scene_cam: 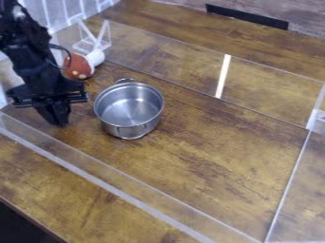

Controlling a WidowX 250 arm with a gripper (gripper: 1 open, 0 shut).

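Observation:
My gripper (48, 106) is low at the left, just left of a stainless steel pot (128, 110), its fingers near the wooden surface; I cannot tell how wide they stand or whether anything is between them. The pot is upright and looks empty. A red object with a white part (79, 66) lies behind the gripper, partly hidden by it.
A white wire rack (94, 38) stands at the back left. The wooden table (203, 171) is clear to the right and front, crossed by translucent strips and panels, with a dark slot at the back.

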